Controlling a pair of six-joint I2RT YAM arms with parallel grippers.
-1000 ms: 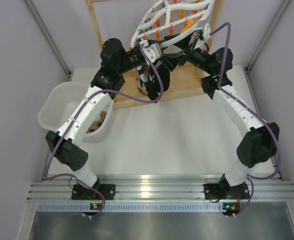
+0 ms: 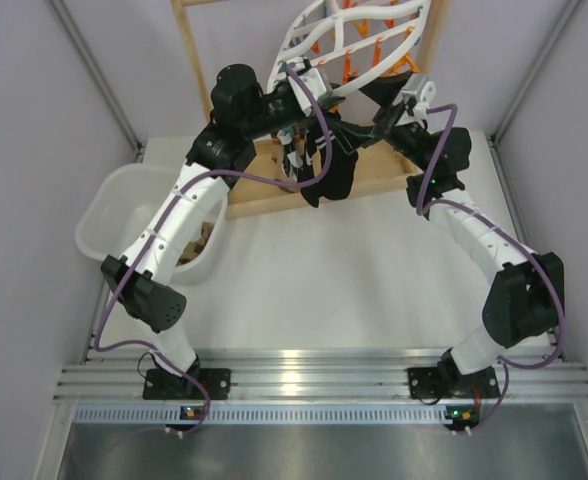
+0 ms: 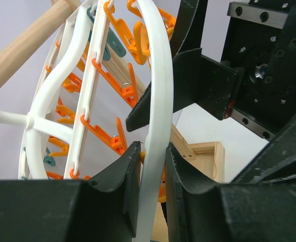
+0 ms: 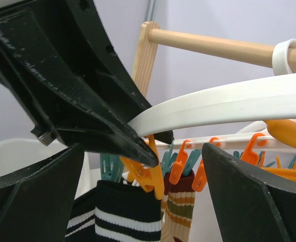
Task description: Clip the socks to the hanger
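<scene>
The white hanger (image 2: 354,25) with orange clips hangs on a wooden rack at the back. My left gripper is shut on the hanger's rim by an orange clip (image 4: 155,171). Below that clip hangs a dark striped sock (image 4: 128,212); whether it is gripped by the clip is unclear. A brown striped sock (image 4: 180,206) hangs behind it. My right gripper stands open by the hanger's rim, near the left gripper, with its two fingers apart in the right wrist view.
A white bin (image 2: 99,215) with brown items sits at the left. The rack's wooden base (image 2: 249,205) runs behind the socks. The front middle of the table is clear.
Since a second ago both grippers and the hanger have shifted right in the top view, the hanger's front swinging slightly. The right arm has moved a little toward the front.
</scene>
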